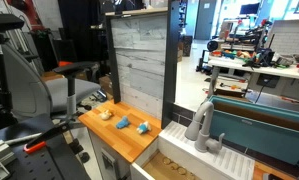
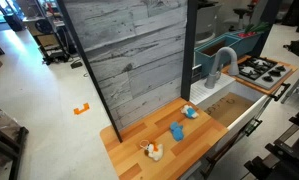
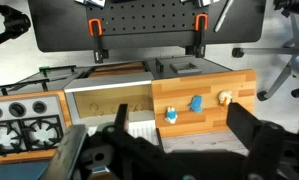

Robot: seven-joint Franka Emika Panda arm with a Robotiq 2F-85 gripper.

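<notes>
Three small toys stand apart on the wooden counter [image 2: 204, 137]: a white and orange one [image 2: 152, 151], a blue one [image 2: 177, 131] and a light blue and white one [image 2: 190, 111]. From above, the wrist view has the same light blue toy [image 3: 171, 114], blue toy [image 3: 196, 103] and pale orange toy [image 3: 225, 97] in a row. My gripper shows as two dark, blurred masses at the bottom of that view. They stand apart, with nothing seen held between them. Its fingertips are hard to make out.
Beside the counter is an open, light-bottomed compartment [image 3: 111, 100]. A grey faucet [image 2: 229, 62] rises behind it, near a teal basin [image 1: 259, 118]. The stove [image 3: 27, 125] lies farther along. A tall grey wood-look panel [image 1: 139, 70] backs the counter. Orange clamps [image 3: 95, 28] grip the dark table.
</notes>
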